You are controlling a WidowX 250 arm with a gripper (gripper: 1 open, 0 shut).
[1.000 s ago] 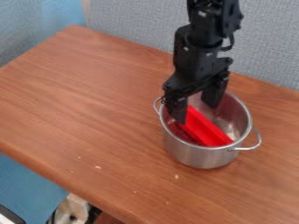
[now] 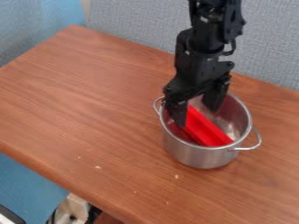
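A steel pot [image 2: 207, 156] with two side handles stands on the wooden table [image 2: 82, 105], right of centre. Inside it lies a long red object [image 2: 205, 129]. My black gripper [image 2: 194, 105] hangs over the pot from above, open, its fingers reaching down to the rim and into the pot at the back and left, on either side of the upper end of the red object. Whether it touches the red object I cannot tell.
The table is clear to the left and in front of the pot. A grey padded wall stands behind the table. Blue floor and some equipment show below the table's near left edge.
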